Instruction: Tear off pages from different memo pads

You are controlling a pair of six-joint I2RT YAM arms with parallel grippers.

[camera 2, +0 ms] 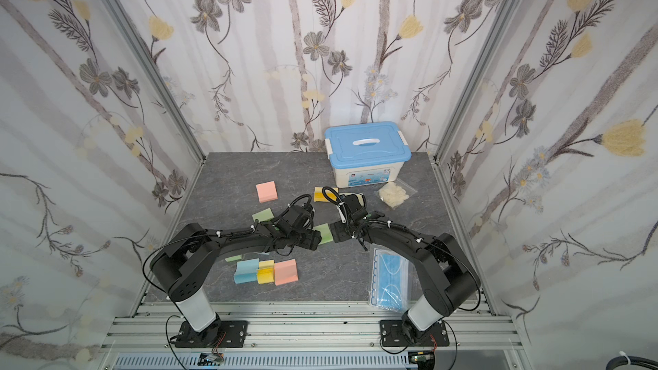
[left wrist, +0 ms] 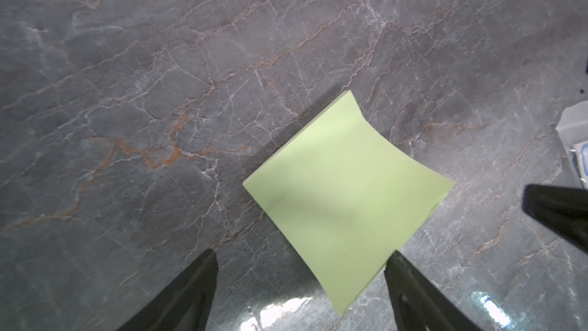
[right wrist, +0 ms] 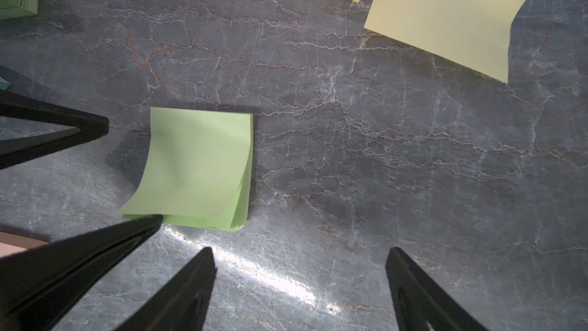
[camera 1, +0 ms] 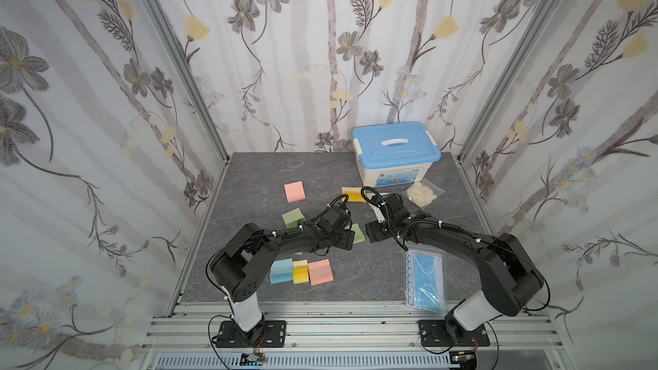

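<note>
A light green memo pad [right wrist: 193, 159] lies on the grey table between my two grippers, its top page lifted and curling at the near edge. In the left wrist view that pad's top page [left wrist: 349, 199] bends up toward one of my left gripper's fingers [left wrist: 422, 297]. My left gripper stands open just over the pad, the page's corner reaching between its fingers. To the right of the pad is my right gripper, open with nothing between its fingers. Its wrist view also shows the left gripper's dark fingers [right wrist: 92, 251], one overlapping the page's lower left corner.
A yellow pad [camera 1: 352, 194] and a loose pale yellow page [right wrist: 450, 15] lie farther back. Pink [camera 1: 320, 271], yellow [camera 1: 300, 271] and blue [camera 1: 281, 271] pads sit near the front. The blue-lidded box [camera 1: 396, 154] stands behind; a mask pouch [camera 1: 425, 279] lies front right.
</note>
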